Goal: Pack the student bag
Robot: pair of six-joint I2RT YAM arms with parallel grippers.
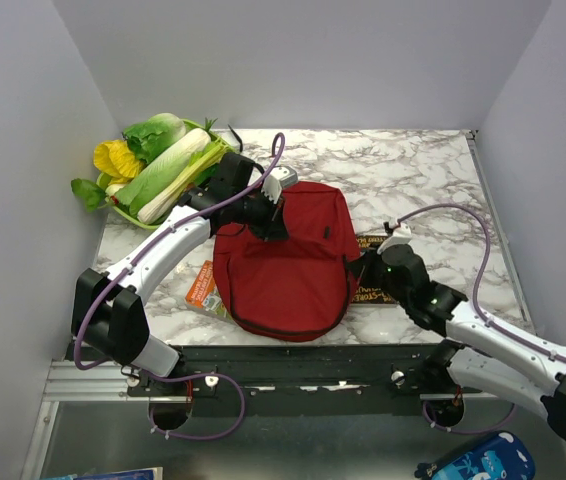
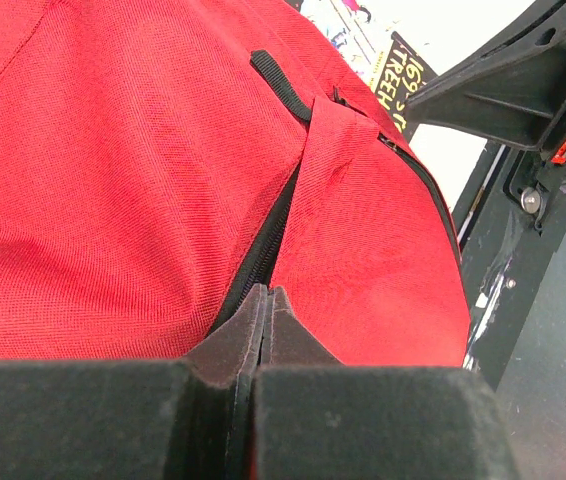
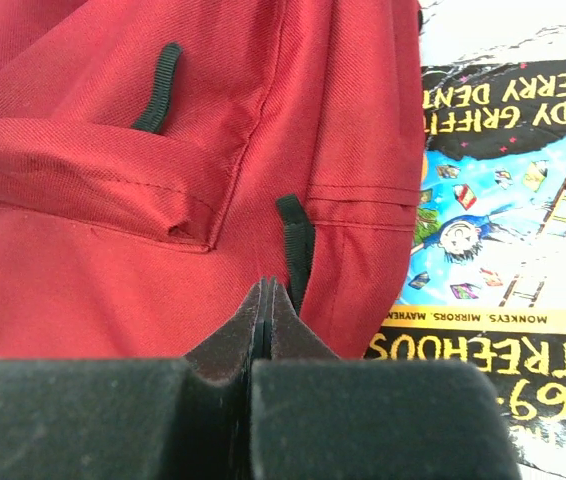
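The red bag (image 1: 283, 285) lies flat on the marble table, with a dark zip along its lower rim. My left gripper (image 1: 281, 236) is over its upper part. In the left wrist view its fingertips (image 2: 281, 305) are together beside a dark zipped slit (image 2: 261, 255); whether thin cloth is pinched does not show. At the bag's right edge, my right gripper (image 1: 350, 266) is shut with nothing visible between its fingers. Its tips sit just below a black zip tab (image 3: 297, 245). A black-and-blue book (image 3: 513, 230) lies right of the bag, partly behind the right gripper from above.
An orange book (image 1: 205, 290) lies partly under the bag's left side. A green bowl (image 1: 145, 223) of vegetables stands at the back left. Below the table edge are a blue patterned case (image 1: 488, 462) and another book (image 1: 128, 474). The back right tabletop is clear.
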